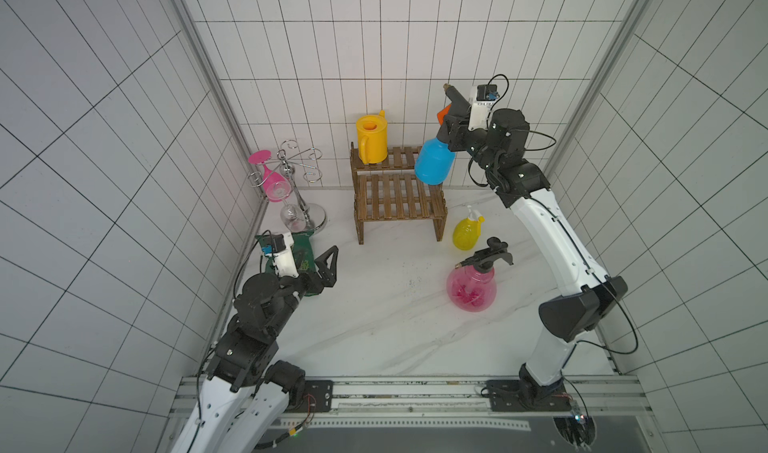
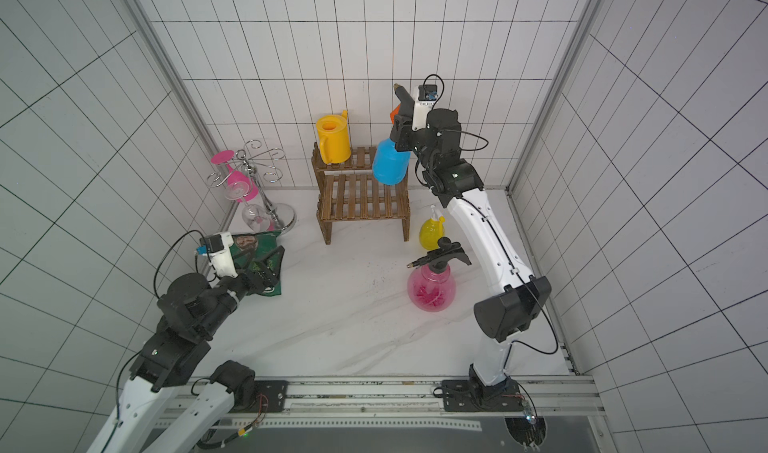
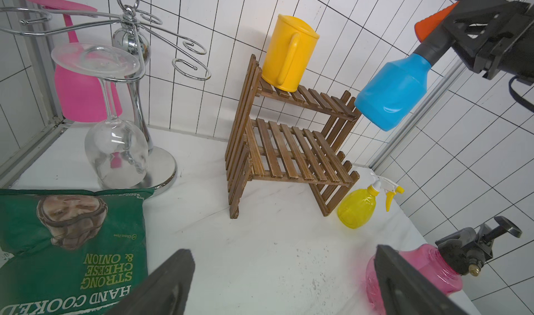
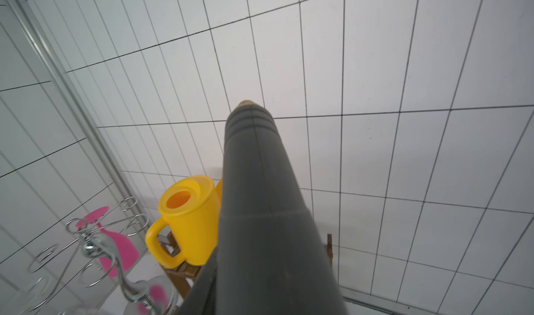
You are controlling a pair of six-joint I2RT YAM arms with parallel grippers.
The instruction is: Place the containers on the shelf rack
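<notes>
The yellow watering can (image 1: 373, 141) stands upright at the left end of the upper shelf of a slatted wooden rack (image 1: 397, 195). A blue spray bottle (image 3: 391, 92) with a grey head and orange trigger hangs tilted in the air, its base near the upper shelf's right end. My right gripper (image 1: 456, 129) is shut on its head. In the right wrist view the grey spray head (image 4: 267, 203) covers most of the gripper. Over the green bag at the front left, my left gripper stands open with nothing between its fingers.
A chrome stand (image 3: 139, 92) with pink and clear glasses rises behind the green bag (image 3: 78, 242). A yellow spray bottle (image 1: 467, 232) and a pink sprayer (image 1: 472, 286) stand at the right. The rack's lower shelf and the table's middle are bare.
</notes>
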